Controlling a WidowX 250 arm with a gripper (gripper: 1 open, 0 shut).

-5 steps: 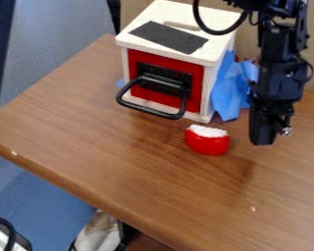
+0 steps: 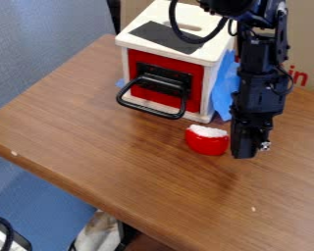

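A red piece with a white top sits on the wooden table. My black gripper is low just to its right, close beside it; whether its fingers are open or shut is unclear. Behind stands a toy oven, white and red, with a black handle on its front.
A blue cloth is bunched right of the oven, against a cardboard backing. The left and front of the table are clear. The table's edge runs along the left, with items below at lower left.
My gripper has moved left, closer to the red piece. The red piece and oven look unmoved.
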